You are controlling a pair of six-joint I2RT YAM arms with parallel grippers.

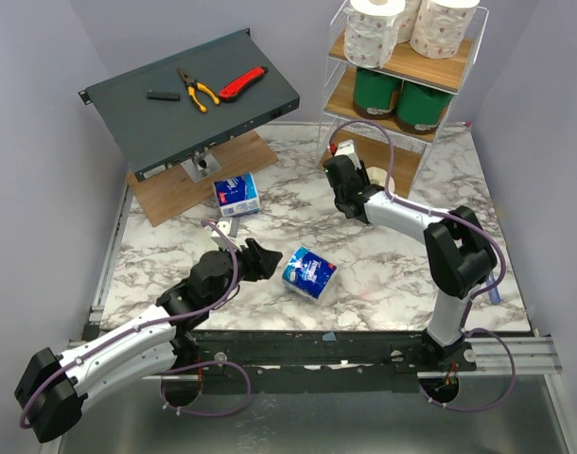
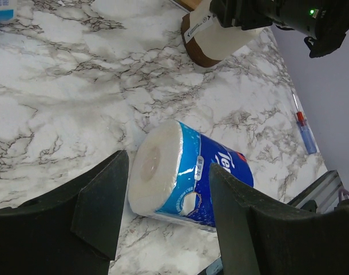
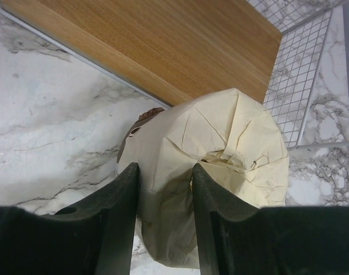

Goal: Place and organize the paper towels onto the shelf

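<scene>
In the right wrist view, a cream-wrapped roll point(image 3: 226, 132) has its near wall pinched by my right gripper, which is shut on it. The roll is at the front edge of the lowest shelf board point(image 3: 163, 46); whether it rests on anything there cannot be told. From the left wrist view, its brown-edged end point(image 2: 200, 48) shows by the shelf. A blue paper towel pack point(image 1: 309, 274) lies on the marble table. Just left of that pack, my left gripper point(image 1: 270, 260) is part open, pointing at it, with nothing held.
Green rolls point(image 1: 421, 106) fill the middle shelf and white rolls point(image 1: 372, 33) the top one. Another blue pack point(image 1: 236, 194) lies by a wooden board point(image 1: 180, 194). A dark slanted panel point(image 1: 189, 90) holds pliers point(image 1: 199, 90) and a red knife point(image 1: 242, 83). The table's middle is clear behind the front blue pack.
</scene>
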